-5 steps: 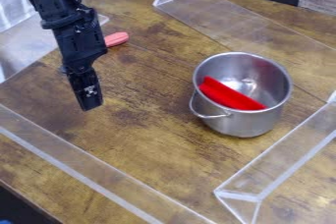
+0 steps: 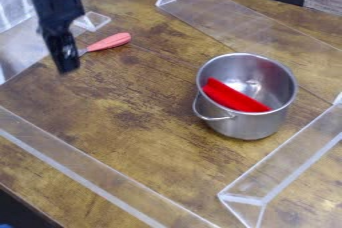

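Observation:
My dark gripper (image 2: 63, 62) hangs blurred at the upper left, above the wooden table, and its fingers are too smeared to read clearly. Just right of it lies a pink-red handled utensil (image 2: 107, 42) on the table. A steel pot (image 2: 254, 123) stands at the right, with a long red object (image 2: 235, 96) lying inside it.
Clear plastic barriers (image 2: 94, 177) border the work area at the lower left, the left, the top and the right. The middle of the wooden table (image 2: 154, 102) is bare.
My gripper has moved up and slightly left, away from the table's lower left, uncovering more of the pink-red utensil. The pot and its contents are unchanged.

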